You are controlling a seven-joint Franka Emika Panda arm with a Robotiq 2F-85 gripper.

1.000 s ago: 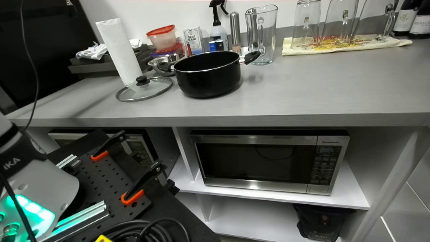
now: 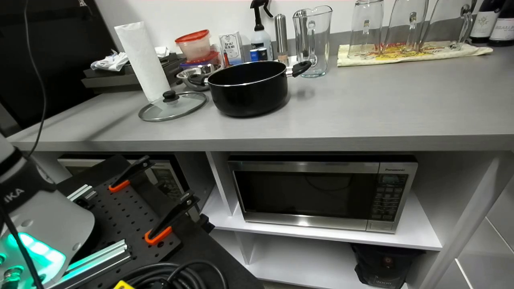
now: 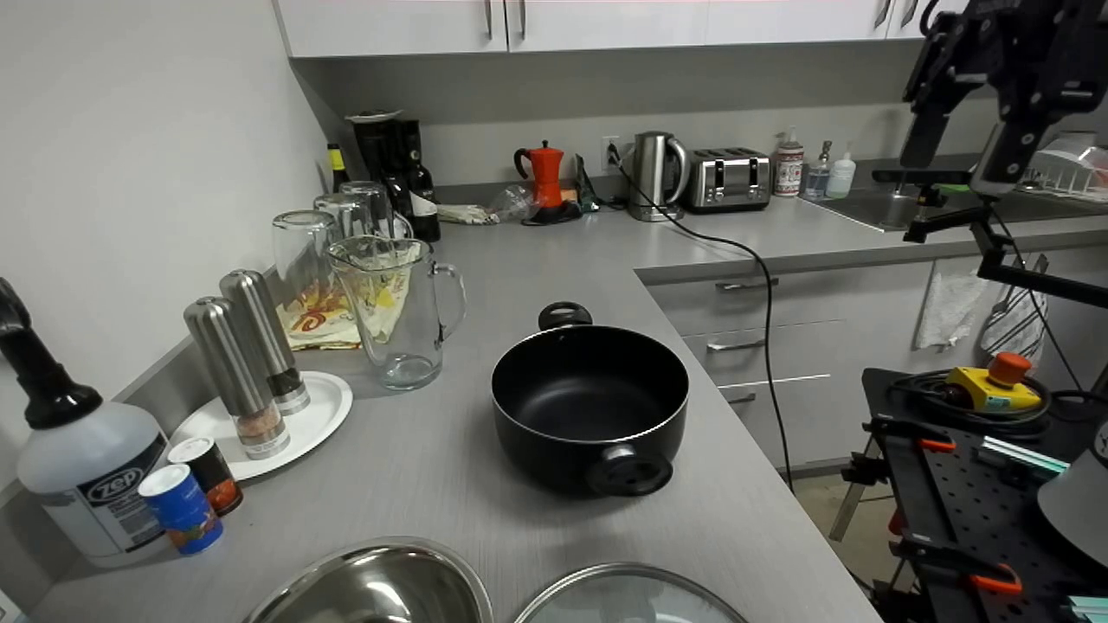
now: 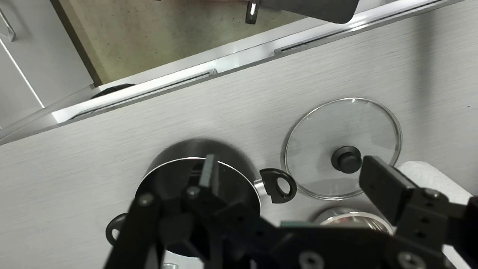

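Observation:
A black two-handled pot [image 3: 592, 405] stands uncovered and empty on the grey counter. Its glass lid [image 2: 173, 106] with a black knob [image 4: 347, 159] lies flat beside it, and in the wrist view one pot handle [image 4: 278, 185] points toward the lid's rim. High above the counter, my gripper is open, with nothing between its widely parted fingers. From the second exterior view the gripper [image 3: 950, 171] appears at the upper right, clear of both pot and lid. The gripper is out of frame in the first exterior view.
A steel bowl [image 3: 379, 587] and a paper towel roll [image 2: 142, 62] stand close to the lid. Behind the pot are a glass pitcher [image 3: 400, 311], steel grinders on a white plate [image 3: 332, 400] and a spray bottle [image 3: 99, 478]. The counter [image 2: 409, 101] is bare right of the pot.

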